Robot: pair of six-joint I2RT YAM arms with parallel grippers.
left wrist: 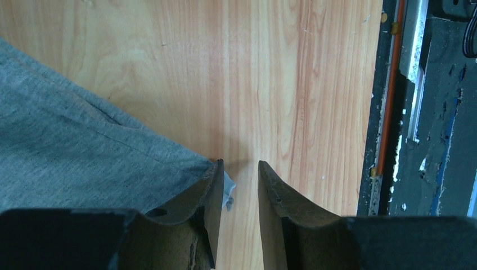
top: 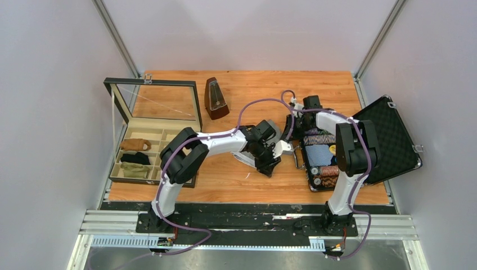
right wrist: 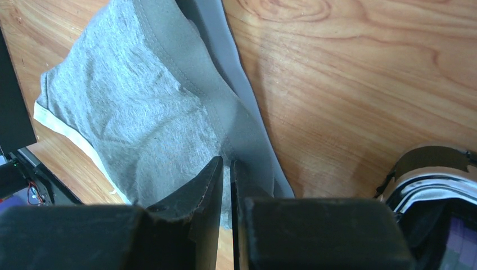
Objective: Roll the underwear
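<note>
Grey underwear (top: 244, 159) lies on the wood tabletop between the arms, partly covered by my left gripper (top: 268, 173) in the top view. In the left wrist view, the left gripper's fingers stand apart, with a corner of the grey cloth (left wrist: 129, 163) beside and behind one fingertip. My right gripper (top: 286, 136) is at the garment's right side. In the right wrist view, only a narrow gap parts its fingertips, which are over the grey waistband (right wrist: 225, 107); whether cloth lies between them is hard to tell.
An open suitcase (top: 304, 167) of rolled items stands close on the right. At left is a lidded box (top: 147, 181) with rolled garments in compartments. A metronome (top: 215, 100) stands behind. The front middle of the table is clear.
</note>
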